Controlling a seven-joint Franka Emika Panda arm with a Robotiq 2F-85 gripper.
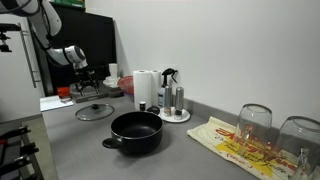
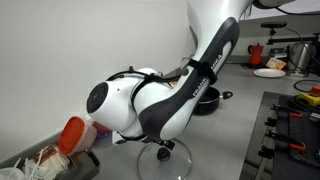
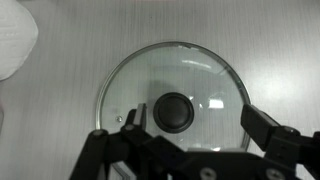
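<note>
A round glass lid [image 1: 94, 111] with a black knob lies flat on the grey table, left of the black pan. Seen from above in the wrist view, the lid [image 3: 150, 85] has its knob [image 3: 173, 113] near the middle of the frame. My gripper is open over it, with dark fingers [image 3: 258, 125] apart and the knob showing in the gap. How high the fingers stand above the lid is hard to judge. In the second exterior view, the white arm rises behind the lid [image 2: 180, 168]; my fingers are largely hidden there.
A black pan [image 1: 136, 132] stands on the table with its handle toward the front. Spray and spice bottles [image 1: 179, 99], a paper towel roll [image 1: 146, 87] and upturned glass jars [image 1: 254, 128] line the wall. Table between pan and jars has a yellow patterned cloth on it.
</note>
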